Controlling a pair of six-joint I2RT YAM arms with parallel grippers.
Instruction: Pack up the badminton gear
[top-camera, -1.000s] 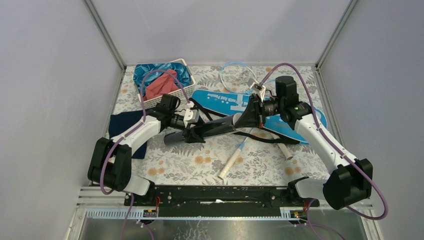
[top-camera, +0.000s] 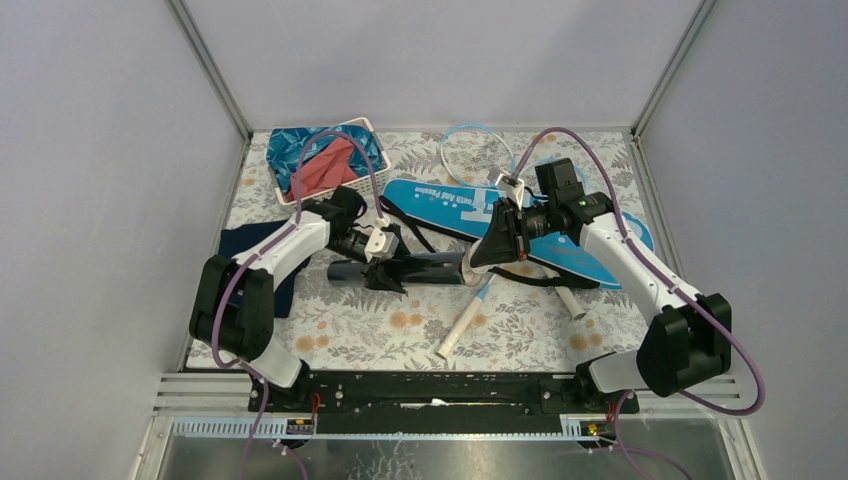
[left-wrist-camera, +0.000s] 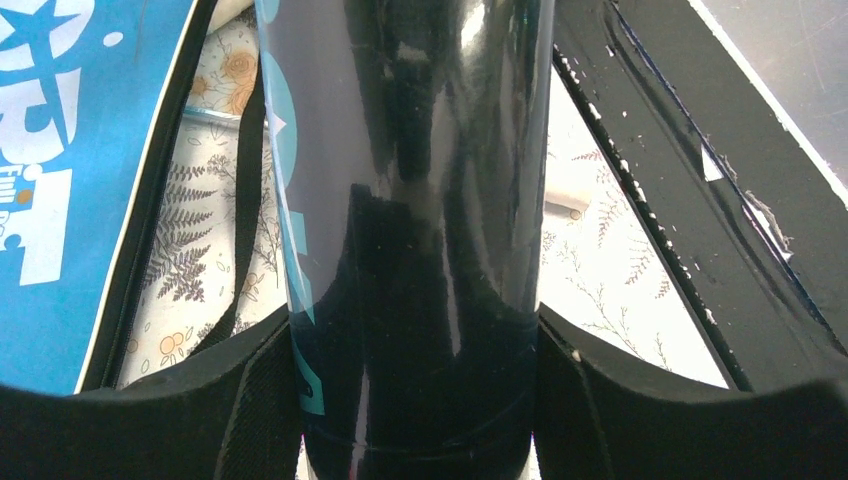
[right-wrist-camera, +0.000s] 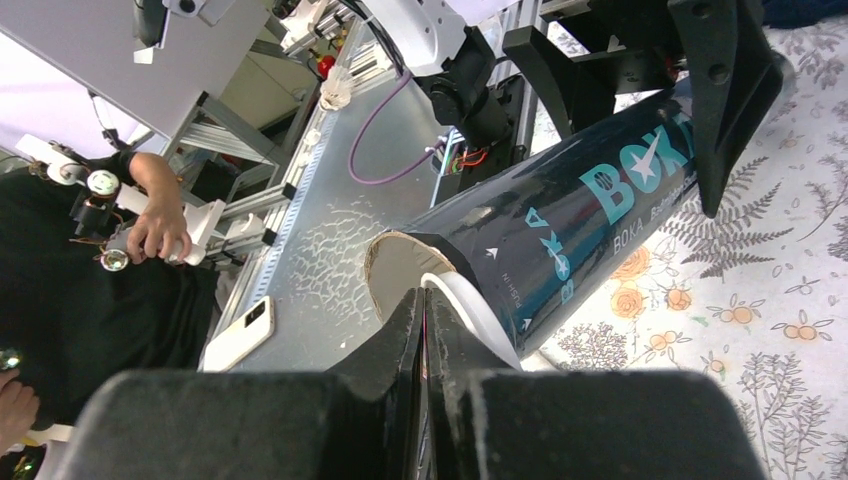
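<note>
My left gripper is shut round the middle of a dark shuttlecock tube, which fills the left wrist view. In the right wrist view the tube's end stands open beside a white lid, just at my right gripper's tips. That gripper is shut; whether the lid's edge is between its fingers is unclear. A blue racket bag lies behind, with a racket beyond it. Two handles lie in front.
A basket with blue plastic and red cloth stands at back left. Dark folded cloth lies at left. The front middle of the floral mat is largely clear.
The tube has swung more level, its right end lower and toward the front. The left arm has shifted slightly, and my right gripper has moved a little with the tube's end.
</note>
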